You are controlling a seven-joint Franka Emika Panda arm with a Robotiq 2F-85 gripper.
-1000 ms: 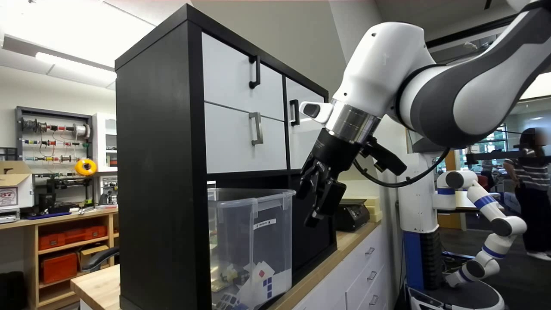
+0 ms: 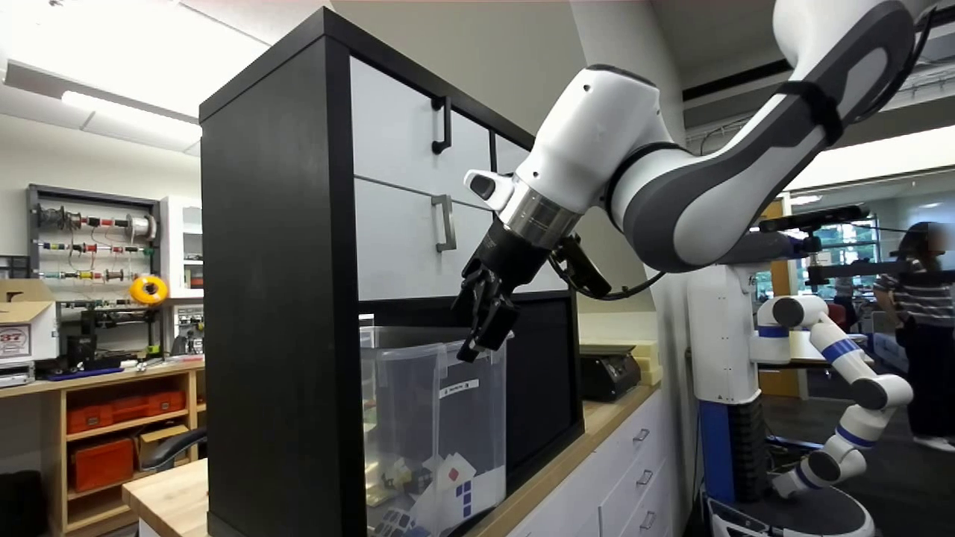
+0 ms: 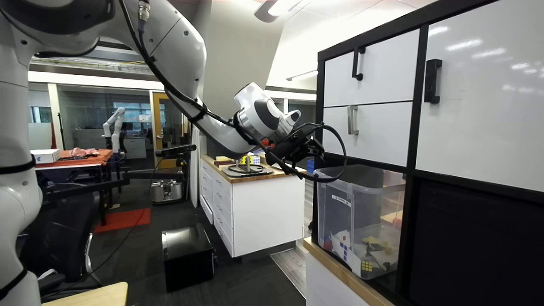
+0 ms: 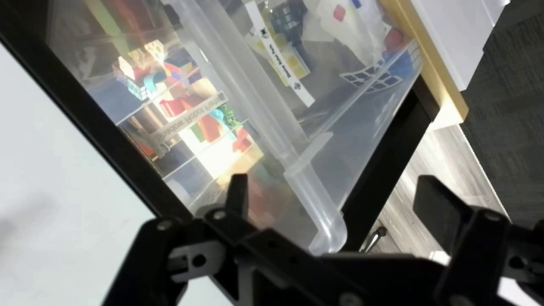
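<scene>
A clear plastic bin stands in the lower left opening of a black-framed cabinet, with white and coloured bits lying in its bottom. My gripper is at the height of the bin's upper rim, pointing down and toward the cabinet. In the wrist view the fingers of my open gripper stand wide apart with nothing held. Between them shows the bin's rim corner; whether a finger touches it I cannot tell. The same bin appears below the wrist at the right in the second exterior view.
White drawer fronts with a grey handle and a black handle sit above the bin. A wooden counter edge runs in front of the cabinet. A black device stands farther along. Free air lies to the right.
My arm has moved left and slightly up, from right of the bin to its rim, now overlapping it in the first exterior view. The bin looks unmoved.
</scene>
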